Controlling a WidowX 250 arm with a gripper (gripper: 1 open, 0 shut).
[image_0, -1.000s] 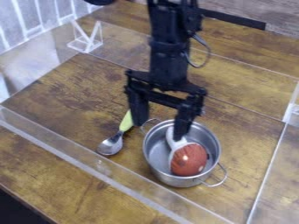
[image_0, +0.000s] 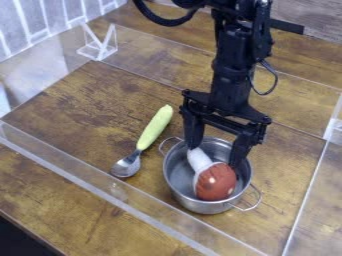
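Observation:
My black gripper (image_0: 217, 135) hangs open over a metal pot (image_0: 181, 184) at the lower right. Inside the pot lie a red round object (image_0: 215, 182) and a white elongated one (image_0: 201, 158), partly hidden under the gripper. Left of the pot is a metal spoon with a pale green handle (image_0: 127, 165).
A small clear plastic stand (image_0: 100, 40) stands at the back left. The wooden table (image_0: 74, 105) is largely clear on the left and at the back right.
My gripper has moved right from over the spoon's pale green handle to above the pot in the last second.

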